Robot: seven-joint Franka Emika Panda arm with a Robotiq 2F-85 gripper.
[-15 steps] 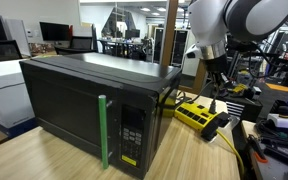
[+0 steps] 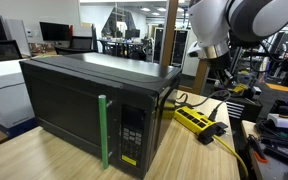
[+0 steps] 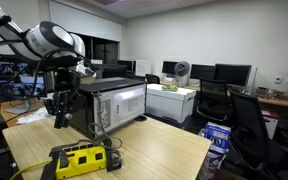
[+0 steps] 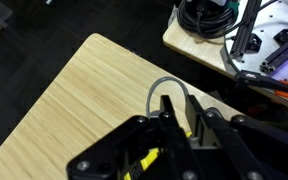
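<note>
A yellow power strip (image 2: 194,119) lies on the table beside the black microwave (image 2: 94,105), with a dark plug (image 2: 215,128) at its near end. In exterior view 2 the strip (image 3: 82,160) sits at the front of the table, a thin grey cord (image 3: 109,137) looping near it. My gripper is part open in the wrist view, its two fingertips apart with a gap between them. The grey cord (image 4: 165,80) arches just beyond the fingertips; nothing is clearly held. Below, the gripper hides most of the strip (image 4: 147,160).
The microwave stands behind the strip, a green strip (image 2: 103,130) on its front. A yellow cable (image 2: 230,149) runs off the strip toward the table edge. Bare wooden table (image 3: 169,145) extends right of the microwave. Another surface with coiled black cable (image 4: 206,18) is across a dark gap.
The microwave has stayed put, and the power strip has shifted slightly.
</note>
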